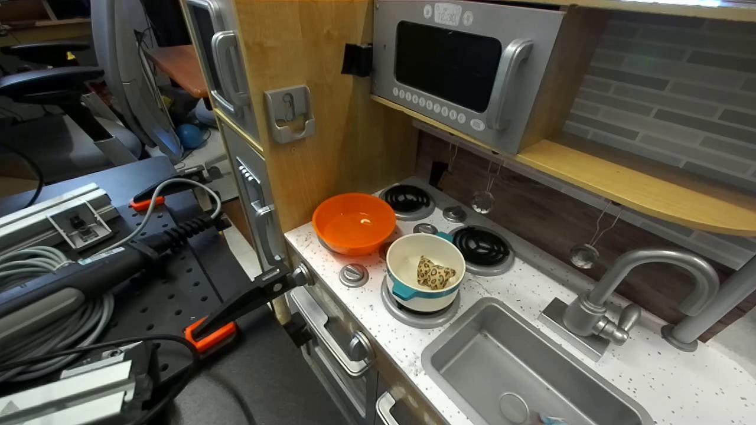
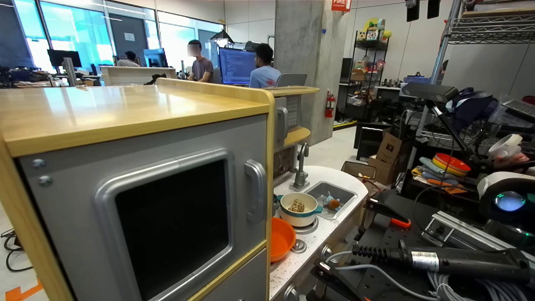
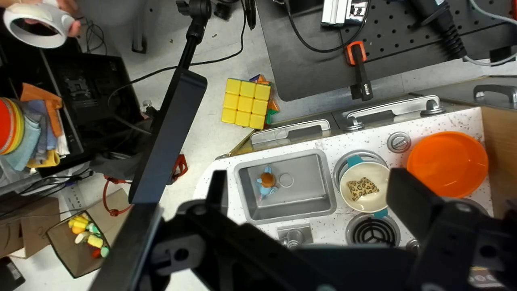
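My gripper stands open high above the counter in the wrist view, its two dark fingers wide apart with nothing held. A white pot (image 1: pixel 426 298) with teal handles rests on a front burner. Inside it lies a leopard-print cloth toy (image 1: pixel 434 273). Left of the pot in exterior view 1, an orange bowl (image 1: pixel 354 223) sits on the counter, empty. The grey sink (image 3: pixel 305 203) contains a small blue-and-brown plush toy (image 3: pixel 266 182), best seen in the wrist view. The wrist view shows the gripper, its dark fingers at the bottom edge.
A silver faucet (image 1: pixel 627 287) rises behind the sink. Above the stove hang a microwave (image 1: pixel 460 67) and a wooden shelf (image 1: pixel 638 184). The tall oven cabinet (image 2: pixel 165 210) bounds the bowl's side. Speckled counter lies bare around the sink. A black table (image 3: pixel 310 63) faces the kitchen.
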